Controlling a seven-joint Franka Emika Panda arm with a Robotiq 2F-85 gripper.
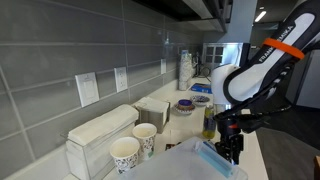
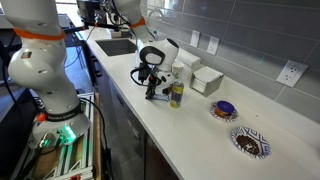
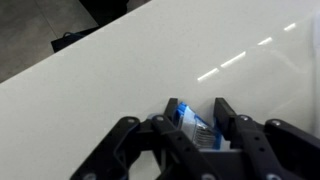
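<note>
In the wrist view my gripper is shut on a small blue-and-white item (image 3: 198, 130), which shows between the fingers. What the item is cannot be made out. Exterior view 1 has the gripper (image 1: 232, 152) low over the counter, beside a translucent container (image 1: 180, 166) with a light-blue strip (image 1: 214, 159) along its edge. From the other side, the black gripper (image 2: 151, 94) is seen close to the countertop, near a yellowish bottle (image 2: 177, 94); the fingers hide most of what they hold.
Two patterned paper cups (image 1: 125, 153) stand by a long white box (image 1: 103, 137) against the tiled wall. Farther along are a purple-and-red bowl (image 2: 222, 109) and a plate of dark pieces (image 2: 250, 142). Much of the near counter (image 2: 200, 145) is bare.
</note>
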